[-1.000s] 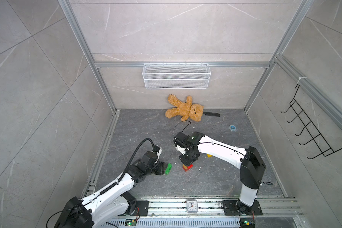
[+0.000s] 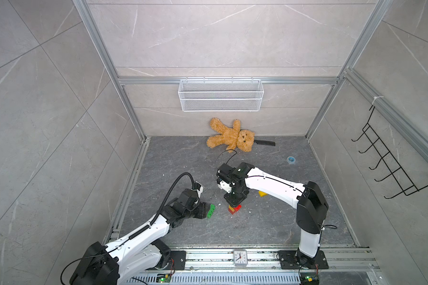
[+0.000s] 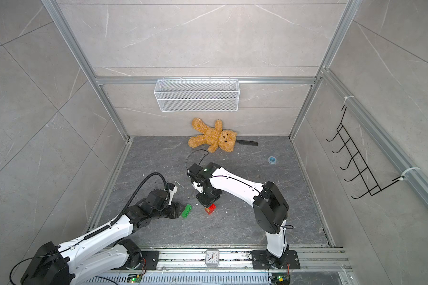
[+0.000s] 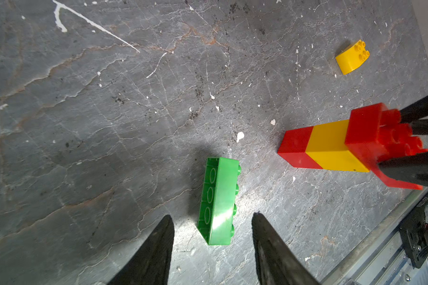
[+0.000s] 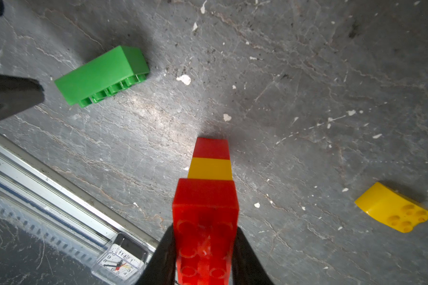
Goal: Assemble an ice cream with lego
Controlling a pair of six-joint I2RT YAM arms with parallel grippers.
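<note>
My left gripper has its fingertips apart beside a long green brick (image 4: pixel 223 199); whether they touch it is unclear. Right of that brick is a stack of red, yellow and red bricks (image 4: pixel 328 144), with my right gripper at its top red brick (image 5: pixel 204 194), one finger on each side; whether they grip it is unclear. A loose yellow brick (image 5: pixel 390 206) lies apart from the stack.
A teddy bear (image 2: pixel 226 135) and black knife (image 2: pixel 266 142) lie along the back wall, with a blue ring (image 2: pixel 291 157) at the back right. A wire basket (image 2: pixel 221 95) hangs above. The left-back floor is clear.
The right arm has shifted slightly toward the back and left in the top left view. The left arm and the bricks look nearly unchanged.
</note>
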